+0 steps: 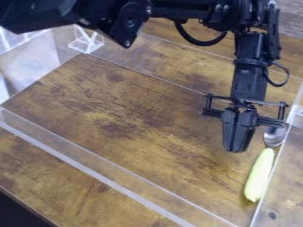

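My black gripper [238, 133] points down at the right side of the wooden floor inside a clear-walled enclosure [106, 115]. Its fingers are shut together, with nothing visible between them. Just to its right lies a silver spoon [275, 136], partly behind the gripper's frame. A pale yellow-green corn cob or similar long vegetable [260, 175] lies below the spoon along the right clear wall, to the lower right of the fingers and apart from them.
Clear plastic walls run along the left, back, right and front of the work area. The middle and left of the wooden floor are bare. The arm spans the top of the view.
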